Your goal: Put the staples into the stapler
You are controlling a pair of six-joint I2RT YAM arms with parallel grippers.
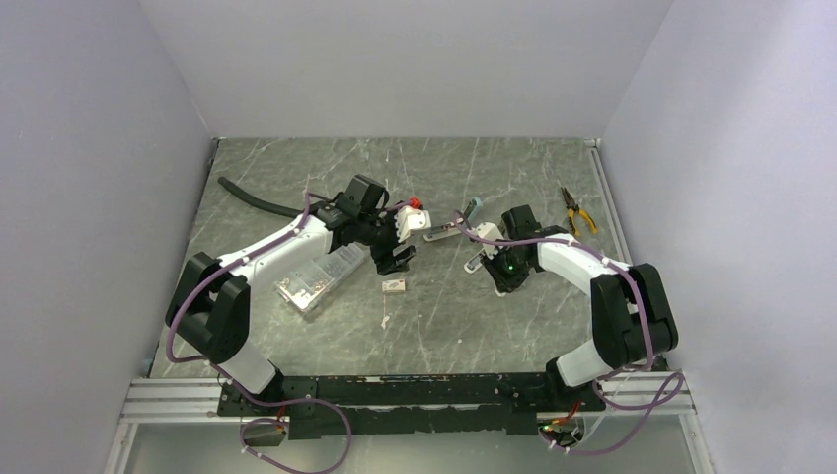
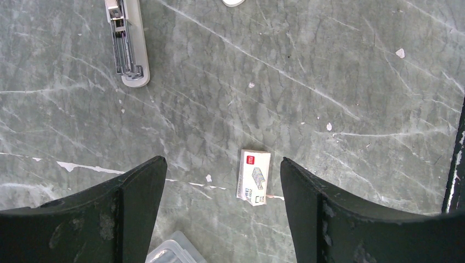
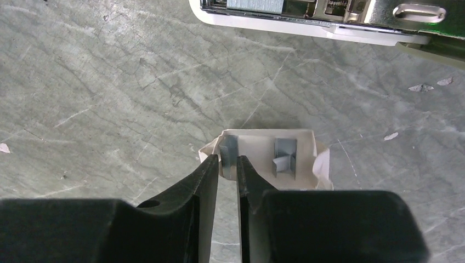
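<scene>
My left gripper is open above the table, with a small staple box between and beyond its fingers in that view. The grey stapler lies open above left of it; another stapler rests by my right gripper. My right gripper has its fingertips slightly apart at the left end of an opened white paper tray holding grey staple strips; whether they touch the left strip is unclear. A metal stapler body crosses the top of the right wrist view.
A clear compartment case lies at the left, a black tube at the back left, and pliers at the back right. The front middle of the table is mostly clear.
</scene>
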